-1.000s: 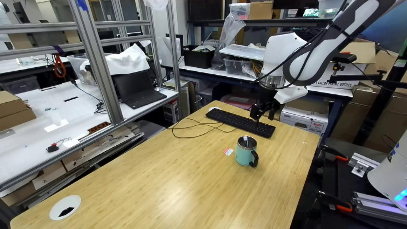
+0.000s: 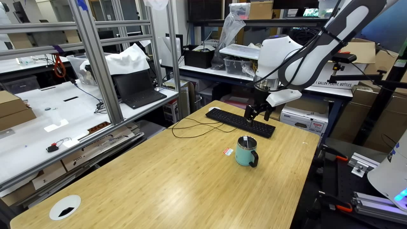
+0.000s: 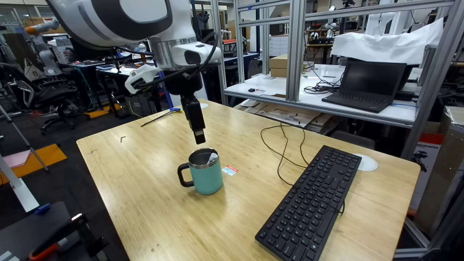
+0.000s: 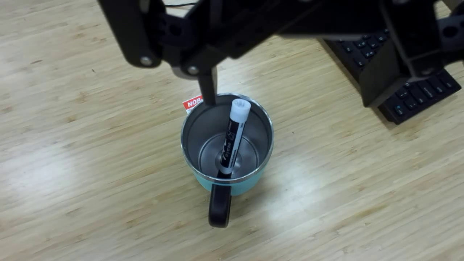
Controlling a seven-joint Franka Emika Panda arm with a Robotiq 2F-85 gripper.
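Observation:
A teal mug [image 2: 244, 154] with a black handle stands upright on the wooden table. Inside it a marker [image 4: 235, 132] with a white end and a black and white barrel leans, tilted away from the handle side. My gripper [image 2: 258, 117] hangs above the table near the mug, apart from it. Its fingers [image 4: 207, 87] are spread wide in the wrist view, with nothing gripped between them; the left one overlaps the mug's far rim from this angle. Only one finger shows clearly in exterior view 2, above and behind the mug [image 3: 207, 178].
A black keyboard [image 3: 304, 204] lies beside the mug, its cable [image 2: 190, 126] looping over the table. Next to the mug is a small red and white label [image 2: 228, 151]. The table [image 2: 160, 171] is bare across its wide left part in exterior view 1.
In exterior view 1 the arm and gripper have shifted a little to the left and slightly lower. The mug, marker and keyboard stay where they were.

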